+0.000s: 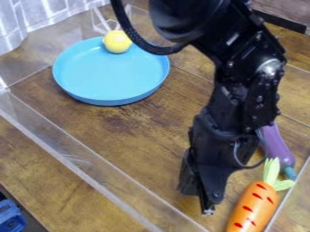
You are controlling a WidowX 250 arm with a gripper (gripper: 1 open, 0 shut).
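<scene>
My black gripper [204,186] points down low over the wooden tray floor at the right of center, just left of an orange toy carrot [255,207] with green leaves. A purple toy eggplant [276,147] lies behind the carrot, partly hidden by the arm. The fingers are dark and seen from the side, so whether anything is between them is hidden.
A blue plate [91,80] lies at the upper left, with a yellow ball [116,42] at its back edge. Clear tray walls [72,159] run along the left and front. The wooden floor left of my gripper is bare.
</scene>
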